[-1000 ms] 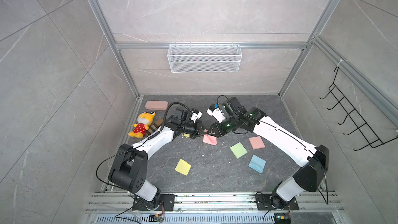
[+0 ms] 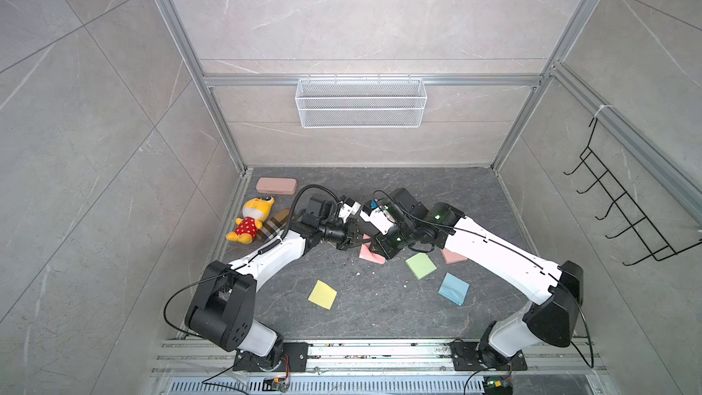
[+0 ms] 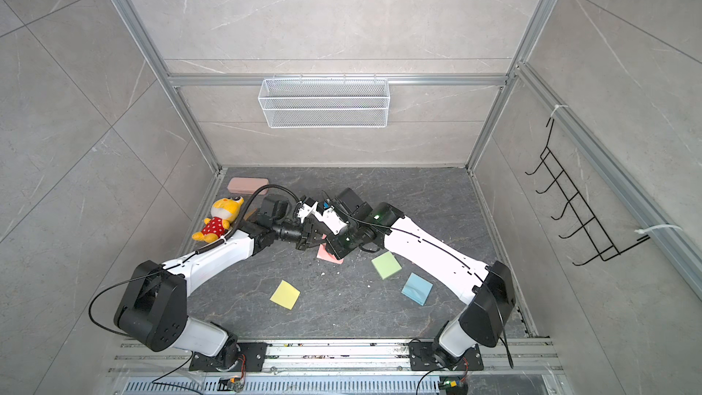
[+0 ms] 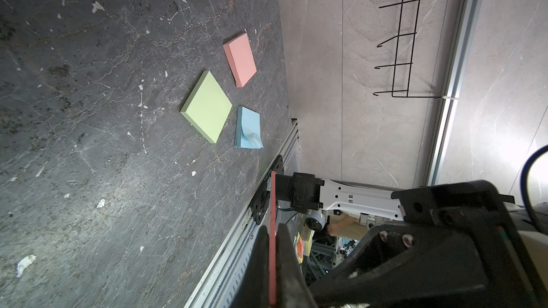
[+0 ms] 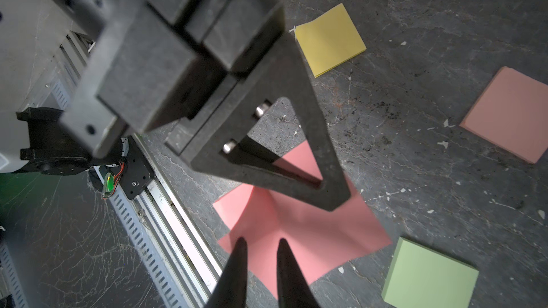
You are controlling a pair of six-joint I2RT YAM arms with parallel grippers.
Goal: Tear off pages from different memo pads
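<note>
A torn-looking pink sheet hangs from my left gripper (image 2: 359,240) in the middle, which is shut on it, edge-on in the left wrist view. My right gripper is open beside that sheet, its dark fingertips in front of it. Memo pads lie on the table: green (image 4: 206,105), blue with a lifted top page (image 4: 249,127), pink (image 4: 240,58), and yellow (image 2: 321,294) at front left.
A plush toy (image 2: 250,221) and a pink case (image 2: 275,185) lie at the back left. The back right of the table (image 2: 468,190) is clear. A hook rack (image 3: 577,204) hangs on the right wall.
The right arm's gripper is now slightly lower. The left gripper has moved toward the front, still with the pink sheet in it.
</note>
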